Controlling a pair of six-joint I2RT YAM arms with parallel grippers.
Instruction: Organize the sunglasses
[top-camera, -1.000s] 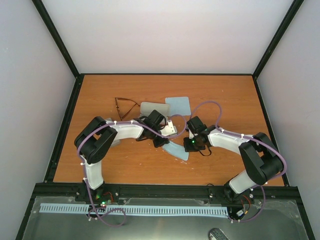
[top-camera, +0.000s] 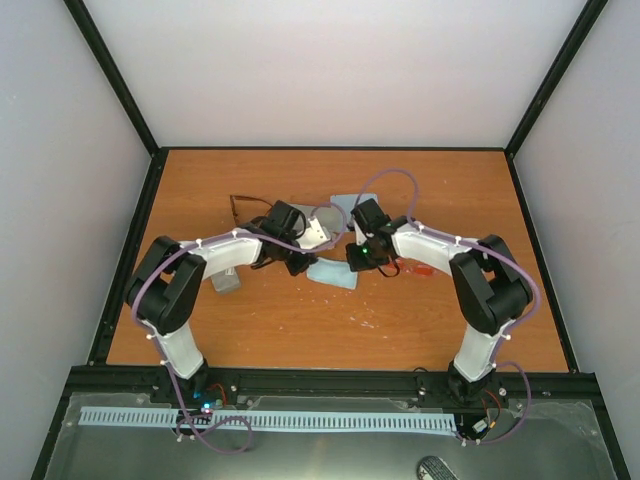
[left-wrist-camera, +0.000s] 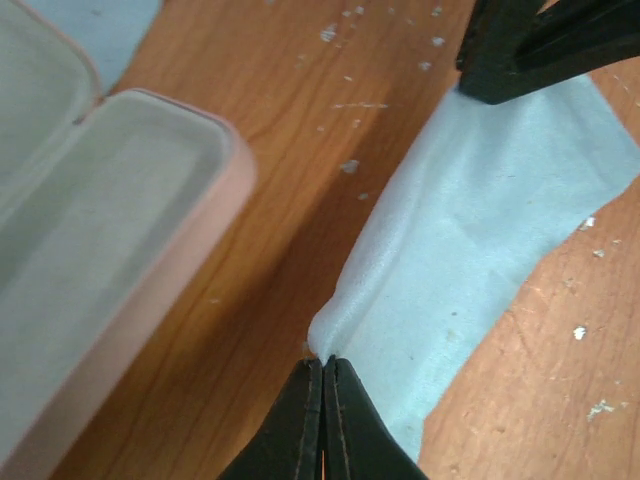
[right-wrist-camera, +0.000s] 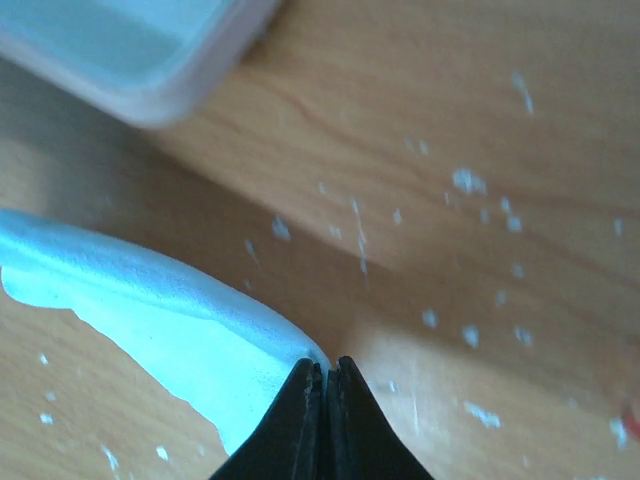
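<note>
A folded light blue cloth (top-camera: 332, 273) stretches between my two grippers, near the table's middle. My left gripper is shut on one end of its folded edge. My right gripper is shut on the other end. An open glasses case (left-wrist-camera: 215, 205), grey inside with a pale pink rim, lies just beyond the cloth, which is outside it. The left arm partly covers the case in the top view. Brown-framed glasses (top-camera: 236, 210) lie at the back left, partly behind that arm.
A light blue square (top-camera: 345, 201) lies flat at the back, partly hidden by the right arm. A small pale object (top-camera: 226, 281) sits below the left forearm, and something red (top-camera: 421, 269) beneath the right one. The table's front is clear.
</note>
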